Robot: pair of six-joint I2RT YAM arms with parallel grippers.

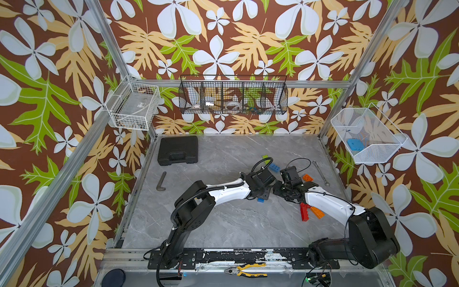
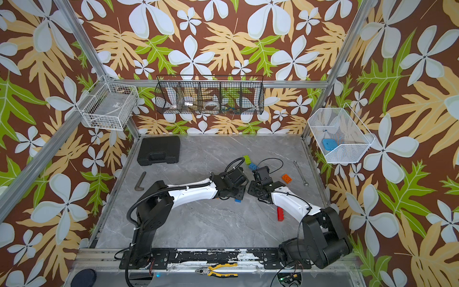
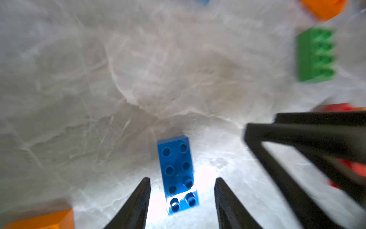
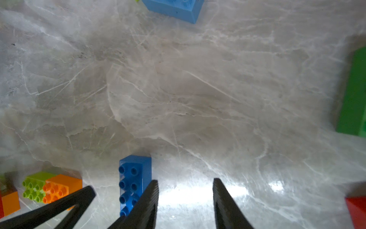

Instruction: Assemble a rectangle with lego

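Observation:
In the left wrist view, a blue brick [image 3: 174,164] lies studs up on the grey floor. Its near end sits between the spread fingers of my open left gripper, with glare across it. The top left view shows a bit of blue brick [image 1: 260,200] beneath the left gripper. My right gripper stands with its fingers apart and only bare floor showing between them. Just outside its left finger is a blue brick [image 4: 130,181], partly hidden by that finger. The two grippers are close together mid-floor.
A green brick [image 4: 352,95] and a red brick [image 4: 358,210] lie at the right wrist view's right edge; a lime brick [image 4: 36,185] and an orange brick [image 4: 63,187] sit lower left. Another blue brick [image 1: 274,167] rests behind the grippers. The floor's left half is mostly clear.

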